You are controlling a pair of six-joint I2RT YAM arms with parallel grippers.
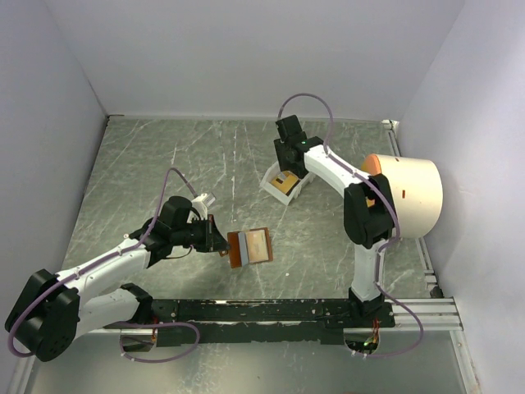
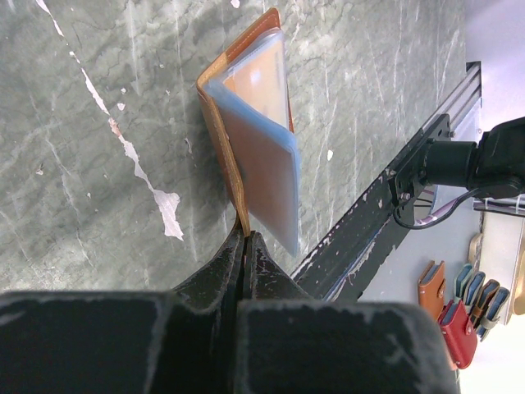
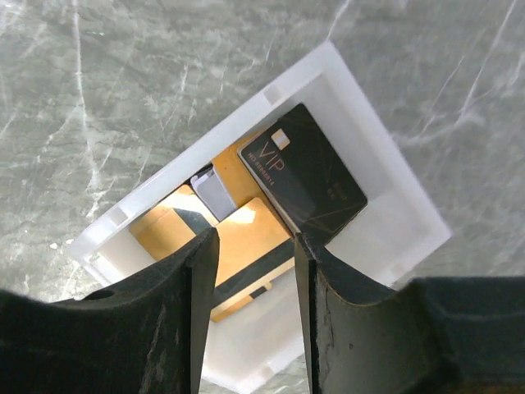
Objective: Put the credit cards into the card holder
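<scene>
My left gripper is shut on the edge of the brown card holder [image 2: 215, 123], whose clear sleeves [image 2: 261, 156] stand fanned out. In the top view the holder [image 1: 234, 248] lies at the lower middle. A white tray [image 1: 271, 185] at the back right holds gold cards [image 3: 250, 238] and a black VIP card [image 3: 303, 172]. My right gripper is part open above the tray, its fingertips over the cards; I see no card clearly between them.
A cream cylinder [image 1: 406, 197] with an orange end stands at the right beside my right arm. The table's middle and back left [image 1: 139, 164] are clear.
</scene>
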